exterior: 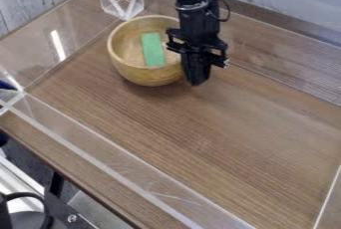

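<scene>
A round wooden bowl (pixel 131 66) sits on the wooden table in the upper middle of the camera view, with a mint green block (pixel 152 50) inside it. My black gripper (pixel 196 74) is low against the bowl's right side, covering part of its rim. It looks shut, and no object shows between its fingers.
A clear plastic holder (pixel 122 2) stands at the back left, behind the bowl. The wooden table (pixel 200 153) is bare across the front and right. A dark cable (pixel 27 205) lies at the lower left corner.
</scene>
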